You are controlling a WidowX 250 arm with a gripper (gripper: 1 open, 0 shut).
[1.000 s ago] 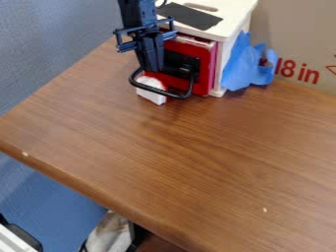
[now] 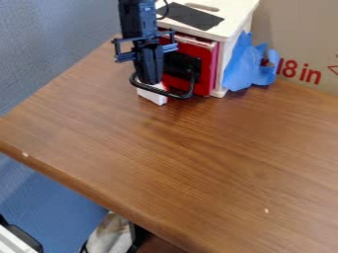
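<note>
My blue and black gripper (image 2: 148, 69) reaches down from the top left to the front of a toy oven-like box (image 2: 214, 22), white with a red front (image 2: 204, 54). Its fingertips are at a black door with a curved black handle (image 2: 176, 94), and a small white block (image 2: 150, 94) lies at the foot of the front. Whether the fingers are open or shut on anything is too small to tell.
A blue crumpled object (image 2: 250, 64) rests right of the box, against cardboard (image 2: 311, 44). The wooden table (image 2: 172, 178) is clear in front; its left edge drops to a blue floor area.
Over the last second my gripper has shifted slightly down and left at the box front. The box and handle look unchanged.
</note>
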